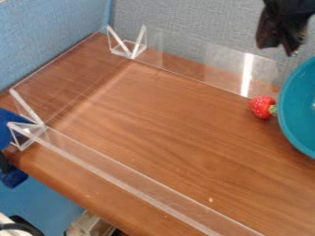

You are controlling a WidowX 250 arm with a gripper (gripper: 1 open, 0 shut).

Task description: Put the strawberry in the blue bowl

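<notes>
A red strawberry (pixel 261 106) with green leaves lies on the wooden table, outside the blue bowl. It sits just left of the bowl (pixel 297 109), leaves toward the rim; whether the two touch I cannot tell. The bowl is cut off by the right edge of the camera view. My dark gripper (pixel 281 41) hangs in the upper right corner, blurred and partly out of frame, above and apart from both. The strawberry is not in it; how its fingers stand is unclear.
Clear plastic walls line the table, one (pixel 209 64) along the back near the strawberry and another (pixel 117 175) at the front left. White corner brackets (pixel 127 42) hold them. The middle of the wooden table (pixel 160 120) is bare.
</notes>
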